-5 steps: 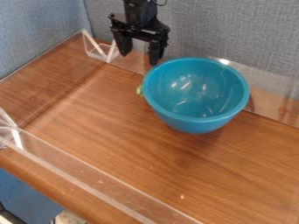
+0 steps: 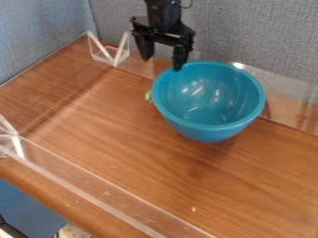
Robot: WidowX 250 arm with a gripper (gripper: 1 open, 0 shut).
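Observation:
A large turquoise bowl stands on the wooden table, right of centre. Above and behind it, at the back, is the black gripper, its two fingers pointing down and spread apart, open, with nothing seen between them. A small green object, mostly hidden behind the bowl, peeks out at its left edge.
Clear plastic walls line the table's edges, with a white-edged clear piece at the back left corner. Grey padded panels stand behind. The left and front of the table are clear.
The gripper has shifted slightly to the right, toward the bowl's back edge. The bowl looks unmoved.

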